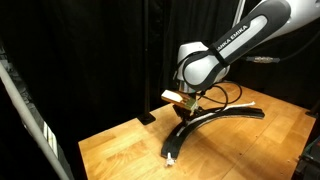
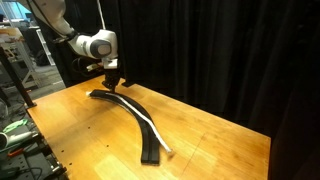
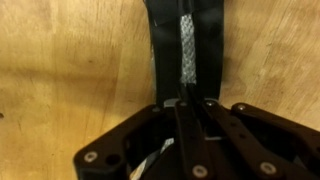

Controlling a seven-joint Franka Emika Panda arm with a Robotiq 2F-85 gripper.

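Note:
A long black curved strip lies on the wooden table, bending in an arc. A pale braided band runs along the middle of the black strip in the wrist view and reaches my fingertips. In exterior view 2, the band follows the black strip's outer side and stands off it near the close end. My gripper is low over the strip, its fingers shut on the band where the two meet. The exact grip is partly hidden by the dark fingers. Exterior view 1 shows the gripper at the strip's back-left part.
Bare wooden tabletop spreads widely to the right in exterior view 2. Black curtains hang behind the table. A small black block sits near the back edge.

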